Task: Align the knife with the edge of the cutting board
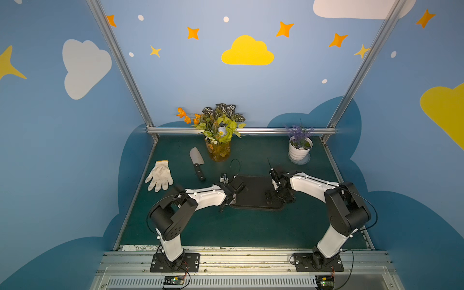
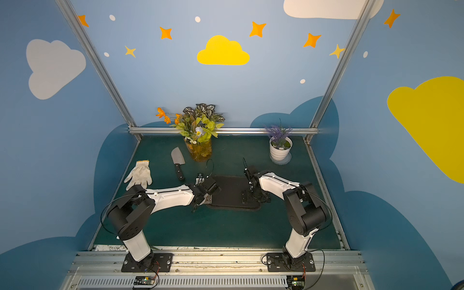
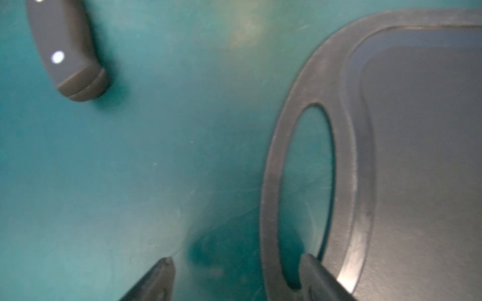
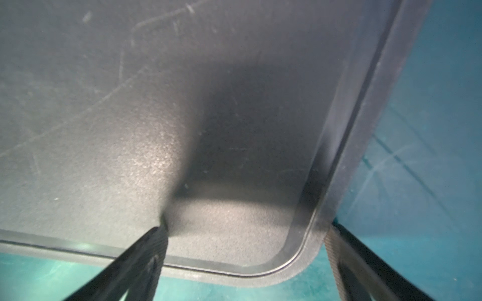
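The black cutting board (image 1: 253,188) lies centrally on the green table, partly hidden by both arms. My left gripper is open over its left handle end (image 3: 273,185), fingertips apart. My right gripper stands open over the board's near right corner, one finger at each side of that corner. The knife, steel blade (image 1: 196,156) and black handle (image 1: 198,171), lies back left of the board, apart from it; its handle end (image 3: 75,70) shows in the left wrist view.
A white glove (image 1: 159,176) lies at the left. A flower vase (image 1: 218,149) and a potted lavender (image 1: 299,149) stand at the back. The table's front strip (image 2: 217,232) is clear.
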